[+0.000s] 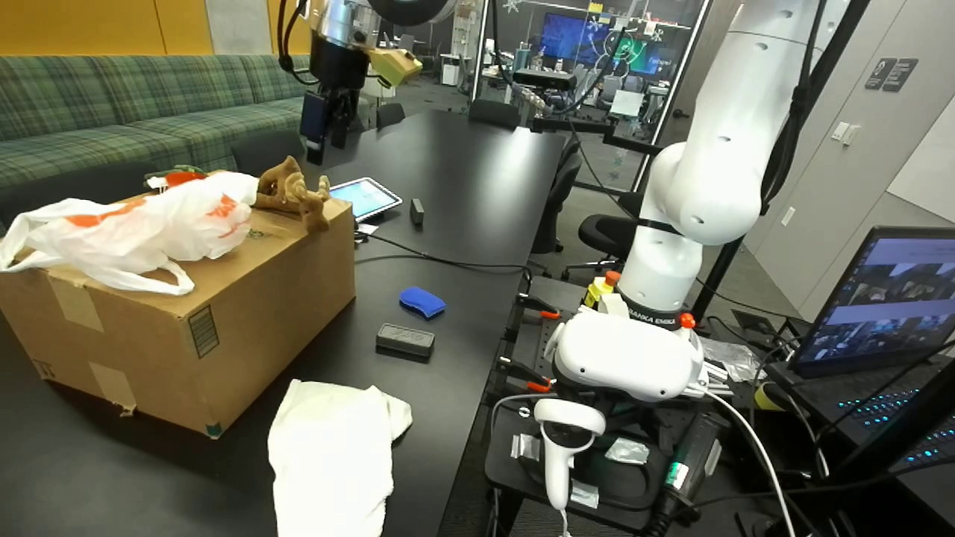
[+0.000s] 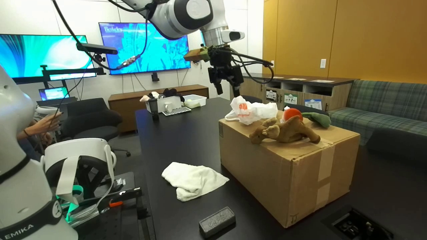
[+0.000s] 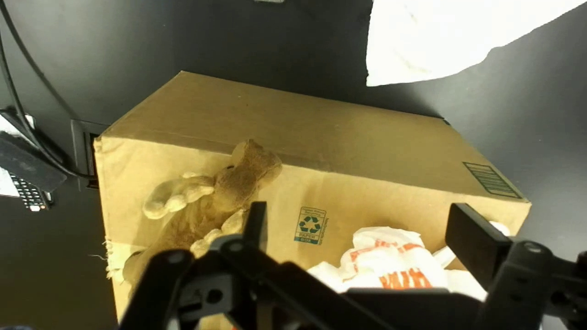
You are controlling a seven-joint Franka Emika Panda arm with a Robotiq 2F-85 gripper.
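Note:
Above the cardboard box point(image 1: 277, 286) hangs my gripper point(image 2: 227, 90), clear of everything on it. Its black fingers point(image 3: 255, 225) stand wide apart in the wrist view, with the box top and the white plastic bag showing between them. On the box lie a brown plush toy point(image 2: 294, 130) and a white plastic bag with red print point(image 1: 170, 228). Something red and a green piece point(image 2: 318, 118) lie beside the plush in exterior view 2. A white cloth point(image 1: 331, 456) is spread on the table in front of the box.
Two dark erasers, one near point(image 1: 405, 341) and one farther off point(image 1: 416, 211), and a blue eraser point(image 1: 421, 301) lie on the table. A tablet point(image 1: 365, 198) and black cables lie past the box. The far table is mostly bare.

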